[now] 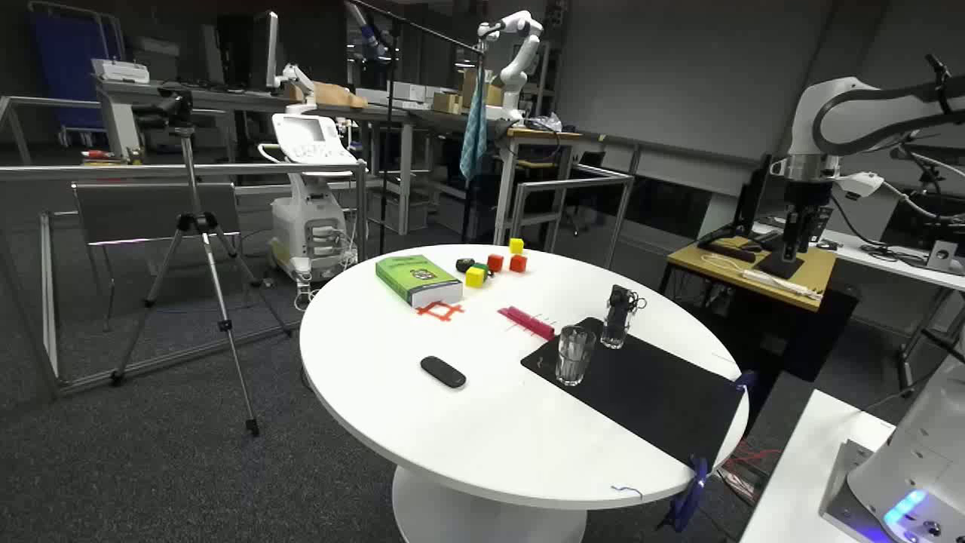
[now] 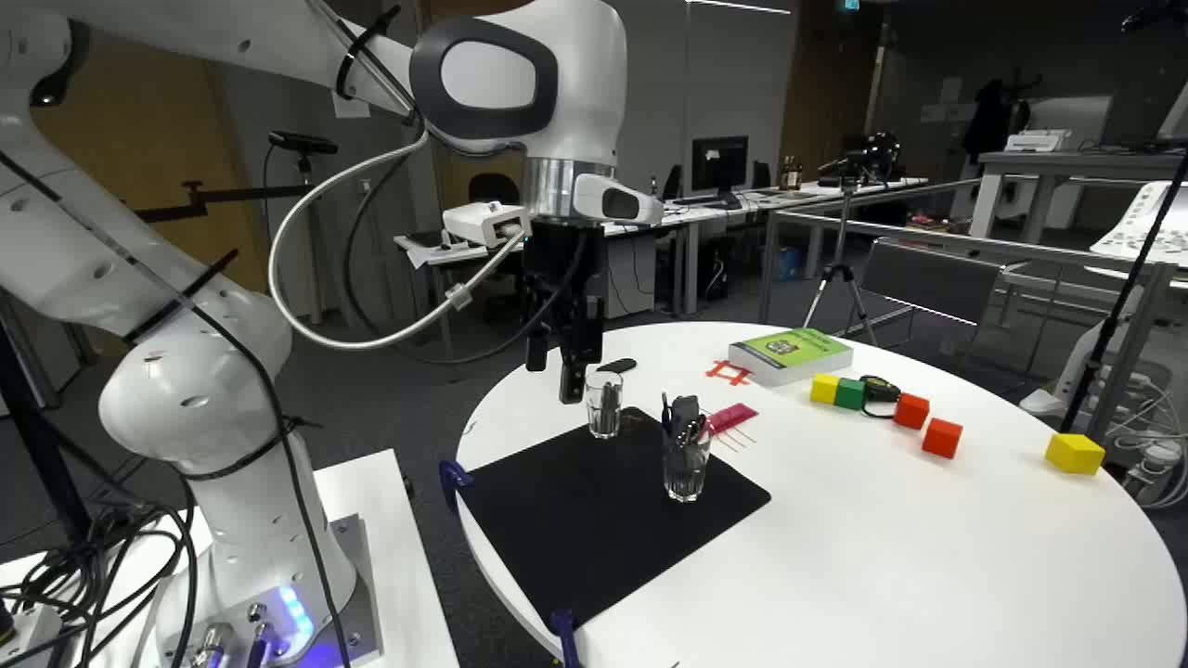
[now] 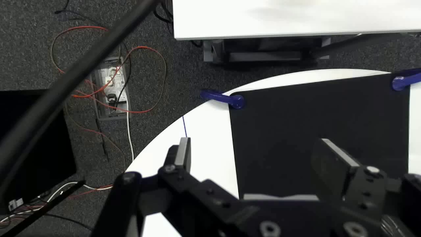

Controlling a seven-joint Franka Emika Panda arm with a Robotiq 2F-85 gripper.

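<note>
My gripper (image 2: 554, 369) hangs over the robot's side of the round table, pointing down, fingers open. In the wrist view its fingers (image 3: 182, 152) stand wide apart, with nothing between them above the black mat (image 3: 292, 122). Two clear glasses stand upright on or by that mat: one (image 1: 574, 357) looks mostly empty, while the other (image 1: 615, 335) has dark objects (image 2: 682, 417) sticking out of it. Both are well below and away from the gripper in exterior view 1. Neither can be made out in the wrist view.
A green book (image 1: 418, 279), a dark oblong object (image 1: 443, 372), a pink-red piece (image 1: 526, 322), a red frame shape (image 2: 729, 372) and several coloured cubes (image 2: 941, 438) lie on the white table (image 1: 488, 434). Blue clamps (image 3: 236, 101) hold the mat at the table edge.
</note>
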